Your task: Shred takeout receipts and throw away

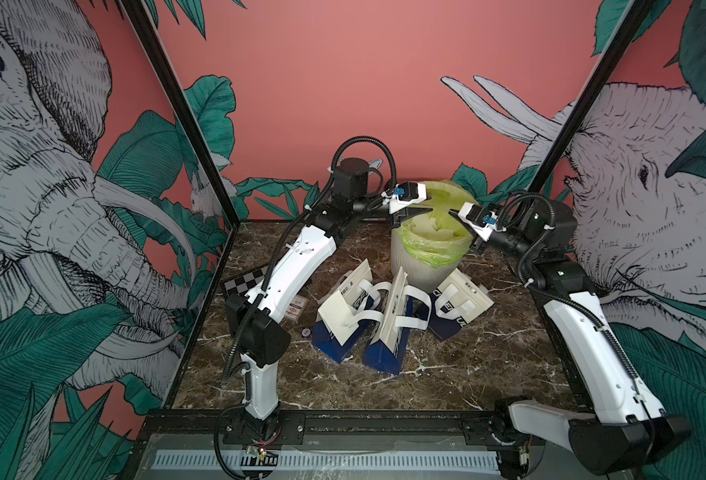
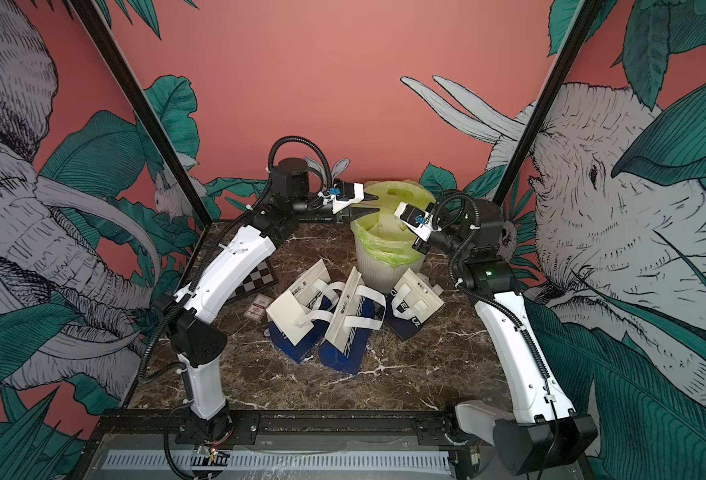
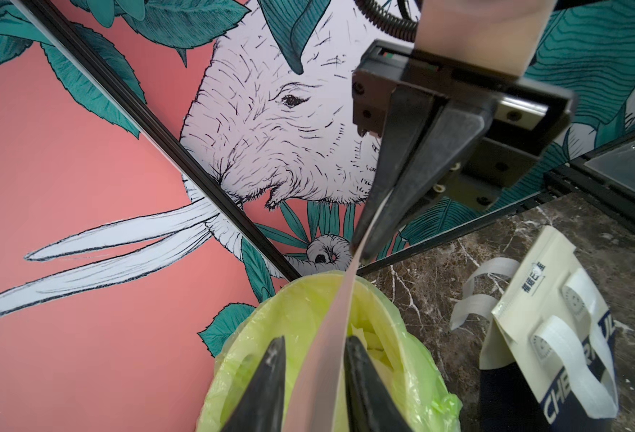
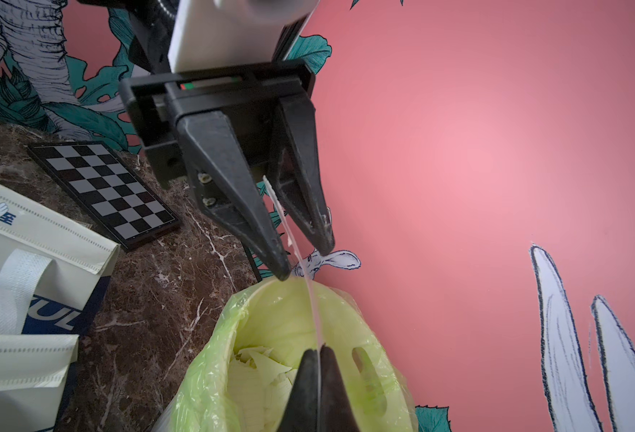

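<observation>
A thin pale pink receipt strip [image 3: 324, 360] is stretched above the bin, seen nearly edge-on. My right gripper is shut on one end of it. The strip's other end [image 4: 311, 291] passes between the spread fingers of my left gripper, which is open around the paper; I cannot tell if it touches either finger. In the top left view the left gripper [image 1: 430, 200] and right gripper [image 1: 451, 213] face each other over the bin [image 1: 417, 268], lined with a green bag [image 1: 437, 254]. Pale torn paper pieces [image 4: 260, 374] lie inside the bin.
Three blue-and-cream takeout bags stand in front of the bin: a left bag [image 1: 341, 320], a middle bag [image 1: 385, 348] and a right bag [image 1: 457, 304]. A checkered board [image 2: 257, 278] and small box [image 2: 258, 307] lie at left. The front of the table is clear.
</observation>
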